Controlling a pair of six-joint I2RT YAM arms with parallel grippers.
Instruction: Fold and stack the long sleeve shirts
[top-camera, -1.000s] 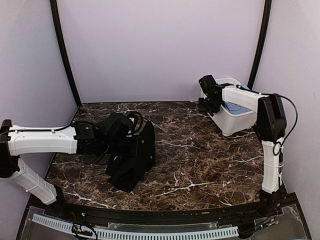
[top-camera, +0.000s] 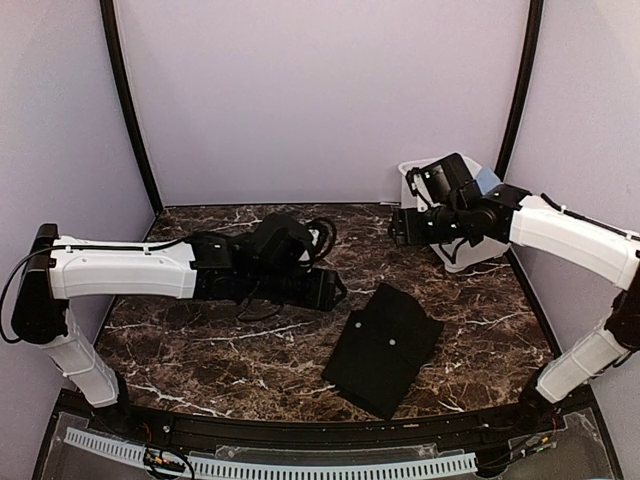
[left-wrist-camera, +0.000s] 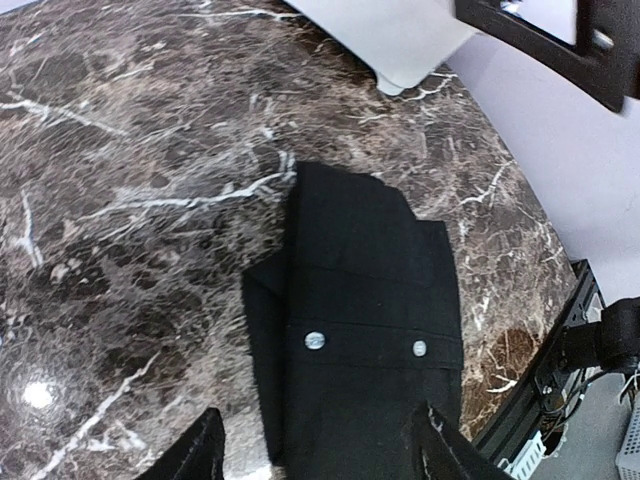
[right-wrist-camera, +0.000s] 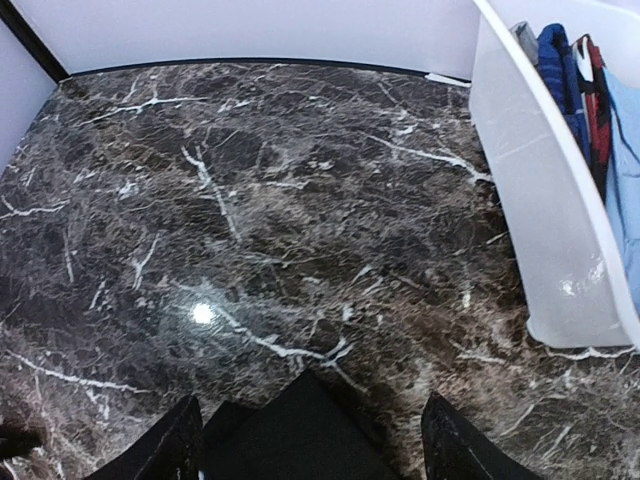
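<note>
A black shirt (top-camera: 383, 350), folded into a compact bundle with two pale buttons showing, lies askew on the marble table at the front, right of centre. My left gripper (top-camera: 332, 290) hovers beside its upper left corner, open and empty; in the left wrist view the shirt (left-wrist-camera: 370, 300) lies below and beyond the parted fingertips (left-wrist-camera: 205, 445). Farther back and to the right, my right gripper (top-camera: 407, 227) is in the air near the bin, its fingers apart with nothing between them. The right wrist view catches only the shirt's far corner (right-wrist-camera: 305, 430).
A white bin (top-camera: 462, 258) stands at the back right, holding folded garments, among them a light blue one (right-wrist-camera: 625, 150) and a red one (right-wrist-camera: 597, 100). The table's left and back middle (top-camera: 200, 350) are bare.
The shirt hung from my left gripper, moved right with it, and now lies released on the table. The right gripper has lowered slightly, and its arm has swung outward to the right.
</note>
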